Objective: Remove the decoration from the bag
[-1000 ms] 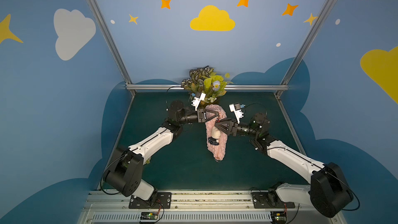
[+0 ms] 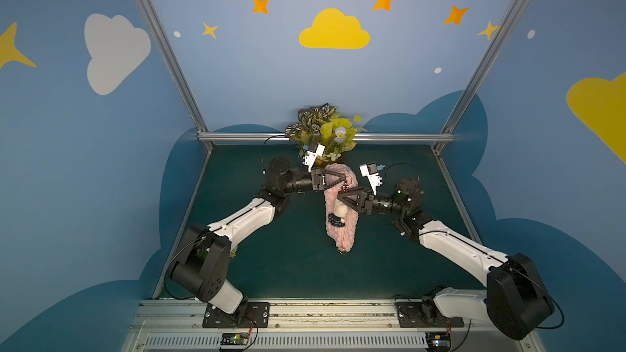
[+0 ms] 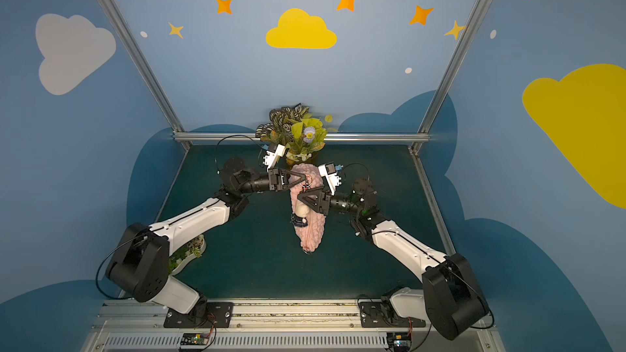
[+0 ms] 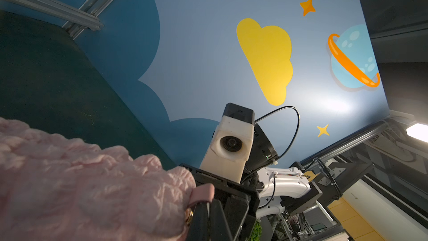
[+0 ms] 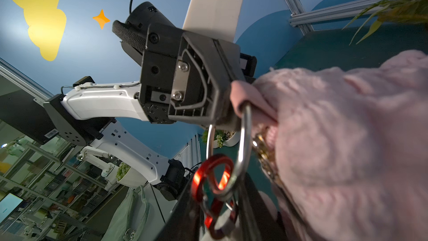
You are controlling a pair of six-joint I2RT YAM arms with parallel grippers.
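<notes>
A fluffy pink bag (image 2: 349, 228) lies lengthwise on the table. On it rests the decoration, a cream and black plush figure (image 2: 339, 210). The figure hangs from a red metal link (image 5: 213, 169) on a large silver ring (image 5: 244, 145). That ring passes through a pink tab (image 5: 252, 100) at the bag's edge. My left gripper is shut at this tab, which shows at its fingertips. Below the ring, my right gripper has its fingers apart, with the red link between them. Whether its pads touch the link is unclear.
A leafy potted plant (image 2: 329, 133) stands behind the bag's far end. Another small planter (image 3: 189, 254) sits at the left, partly under my left arm. Bare green table (image 2: 404, 264) is free at both sides of the bag.
Both grippers stay almost in place at the bag's upper part. The left arm's elbow has shifted slightly to the right; bag and figure look nearly unchanged.
</notes>
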